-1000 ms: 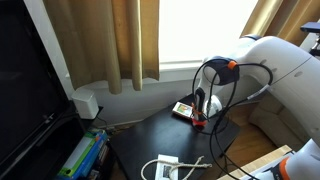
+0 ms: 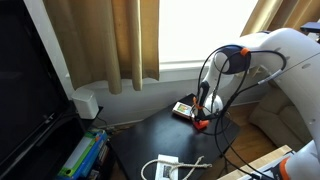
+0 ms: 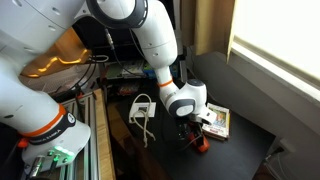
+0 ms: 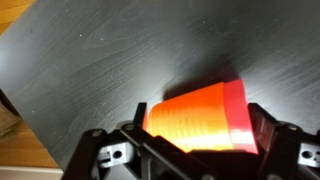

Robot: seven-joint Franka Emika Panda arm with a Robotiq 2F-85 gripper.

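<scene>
An orange, ribbed, cup-like object with a red rim fills the lower middle of the wrist view. It lies between the spread fingers of my gripper, which stands open around it. Whether either finger touches it, I cannot tell. In exterior view 2 the same object shows as a red patch (image 3: 202, 145) right beside my gripper (image 3: 188, 130). From exterior view 1 only a little red (image 2: 200, 125) shows beneath the arm, and the fingers are too small there to make out.
The dark table (image 2: 150, 135) is mostly bare left of the arm. A box with a printed face (image 3: 216, 121) lies close behind the gripper. A white device (image 3: 143, 108) with a pale cable (image 3: 147, 128) lies elsewhere on the table. Curtains (image 2: 100, 45) hang behind.
The arm has shifted slightly, its white upper joint now a little farther right and up in exterior view 1. The red object stays near the same place, and the other table items have not moved.
</scene>
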